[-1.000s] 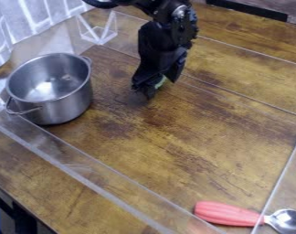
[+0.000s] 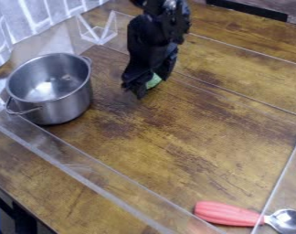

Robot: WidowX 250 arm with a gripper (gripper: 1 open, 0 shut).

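My black gripper [image 2: 142,84] hangs at the top centre of the wooden table, its fingers low at the surface over a small pale green object [image 2: 153,80], which is mostly hidden behind them. Whether the fingers are open or shut on it I cannot tell. A steel pot [image 2: 50,84] with side handles stands to the left of the gripper.
A spoon with a red handle [image 2: 230,214] lies at the front right. The centre and right of the wooden table [image 2: 206,137] are otherwise clear. Clear plastic strips run along the left and front right.
The gripper has shifted slightly to the left, and more of the green object shows now than about a second ago. The pot and spoon are unmoved.
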